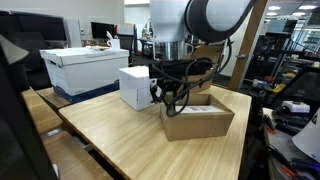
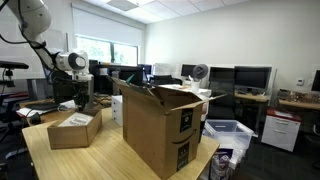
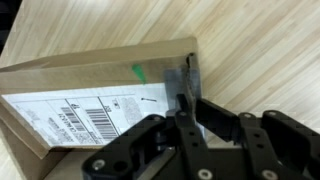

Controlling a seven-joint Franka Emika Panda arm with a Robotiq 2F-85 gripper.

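An open cardboard box (image 1: 195,125) stands on the wooden table, with a white label (image 3: 88,112) inside it and a small green mark (image 3: 138,72) on its wall. My gripper is at one corner of this box, its dark fingers close together over the corner edge. In exterior view 1 the gripper (image 1: 165,97) is low at the box's left end, partly lost against dark cables. Whether the box wall sits between the fingers cannot be made out.
A white box (image 1: 134,86) and a larger lidded box (image 1: 88,70) stand at the back of the table (image 1: 125,130). Exterior view 2 has a big open carton (image 2: 165,130) in front. Bare tabletop lies left of the small box.
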